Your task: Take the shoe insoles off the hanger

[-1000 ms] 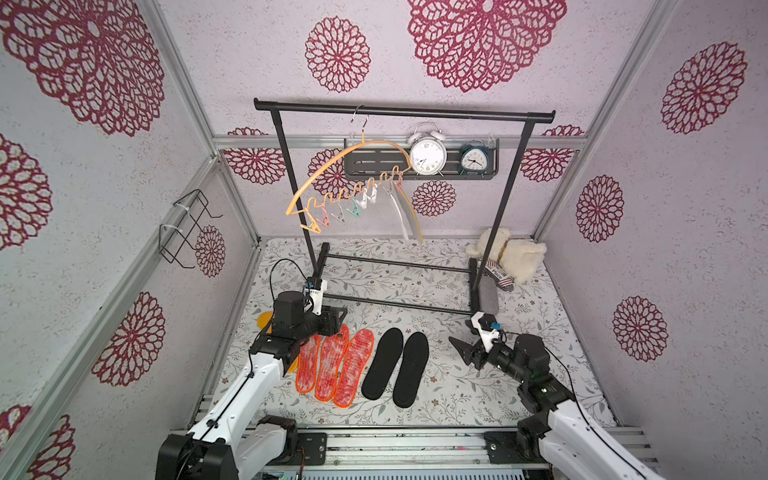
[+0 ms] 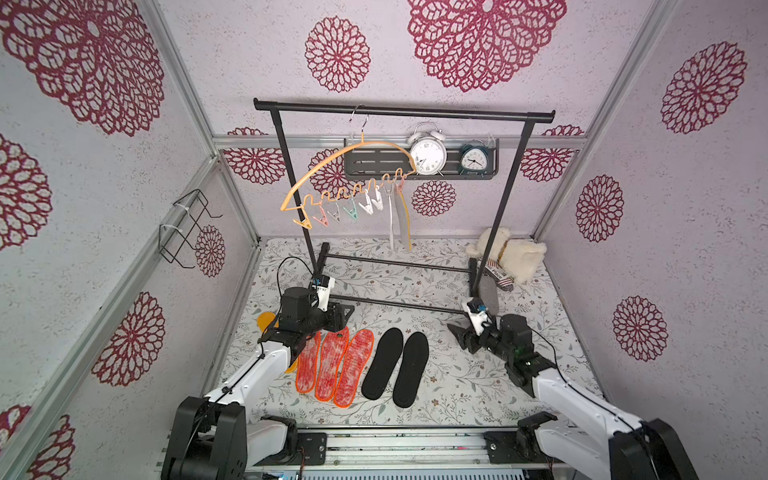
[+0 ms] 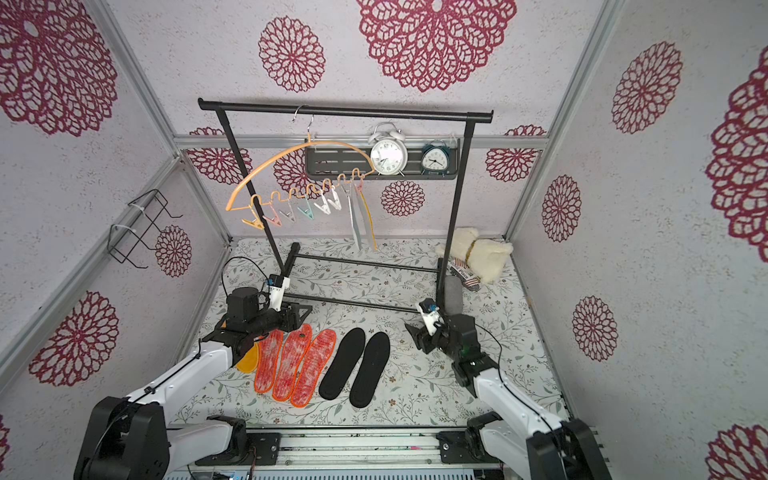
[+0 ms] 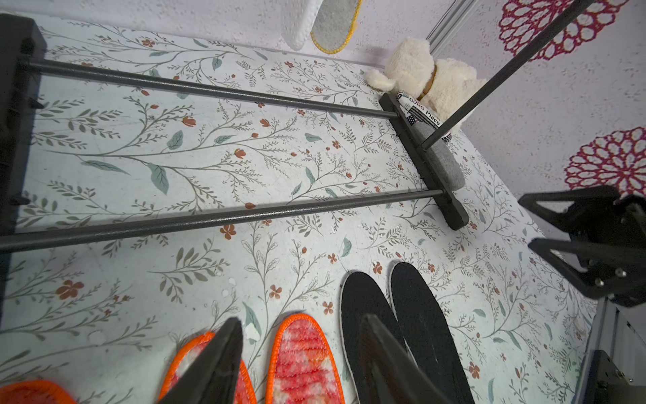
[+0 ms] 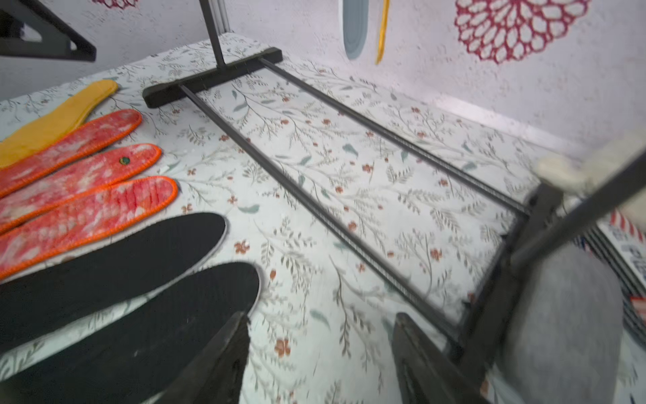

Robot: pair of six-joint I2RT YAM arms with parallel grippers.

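An orange clip hanger (image 2: 320,172) hangs from the rack's top bar; two insoles, one white and one grey (image 2: 393,224) with a yellow edge, dangle from its right-end clips, the other clips looking empty. On the floor lie two black insoles (image 2: 410,368), red-orange insoles (image 2: 352,368) and, at far left, a yellow insole. My left gripper stands open over the red and black insoles, nothing between its fingers. My right gripper is apart-fingered and empty, right of the black insoles near the rack's right foot, below the hanging insoles.
The black rack's lower bars (image 2: 400,305) cross the floor. Behind its right foot are a plush toy (image 2: 520,260) and a grey object (image 5: 562,323). Two clocks (image 2: 428,156) sit on the back shelf. Bare floor lies between the rack and insoles.
My right gripper has moved up toward the rack and hanger since about a second ago. The hanging insoles have swung and turned edge-on. The left arm has shifted slightly.
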